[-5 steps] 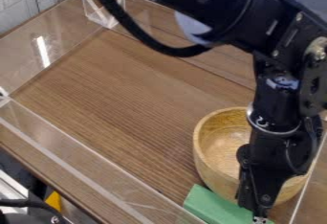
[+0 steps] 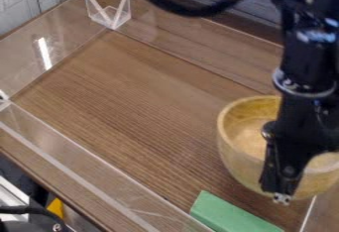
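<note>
A yellow-tan wooden bowl [image 2: 241, 137] sits at the right of the camera view, its right part hidden behind the black gripper [image 2: 283, 167], which comes down from the top right with its fingertips at the bowl's near side. Whether the fingers are closed on the bowl's rim cannot be told. A green rectangular block [image 2: 232, 216] lies at the bottom, just in front of the bowl.
The brown wooden surface [image 2: 119, 87] is clear across the middle and left. Clear plastic walls run along the left and front edges. A clear angular bracket [image 2: 109, 10] stands at the top left.
The gripper and arm have moved up and to the right. The bowl has shifted up and rightward with them, uncovering more of the green block.
</note>
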